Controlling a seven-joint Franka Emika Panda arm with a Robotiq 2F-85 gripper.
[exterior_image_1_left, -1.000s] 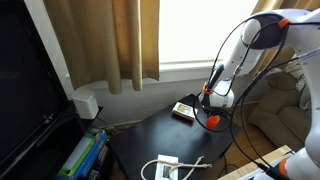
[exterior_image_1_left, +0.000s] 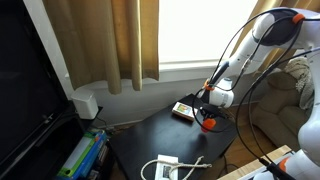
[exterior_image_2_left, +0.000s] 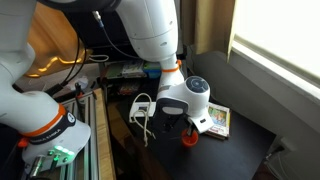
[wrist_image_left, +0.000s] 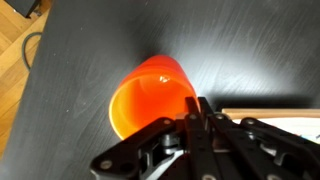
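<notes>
An orange-red cup (wrist_image_left: 150, 100) shows large in the wrist view, its open mouth towards the camera. My gripper is shut on the cup's rim at its right side. In exterior view 1 the cup (exterior_image_1_left: 208, 124) appears just below my gripper (exterior_image_1_left: 205, 112), over the right part of the dark table (exterior_image_1_left: 150, 138). The second exterior view has the cup (exterior_image_2_left: 190, 139) under the gripper (exterior_image_2_left: 190, 127) too. Whether its base touches the tabletop I cannot tell.
A flat book or box (exterior_image_1_left: 183, 111) lies on the table behind the cup. A white power strip (exterior_image_1_left: 166, 168) with a pale cable sits near the front edge. The table's left middle is bare. Curtains and a window stand behind.
The cup and my gripper have moved slightly left and towards the front of the table in exterior view 1. The book and power strip have stayed put.
</notes>
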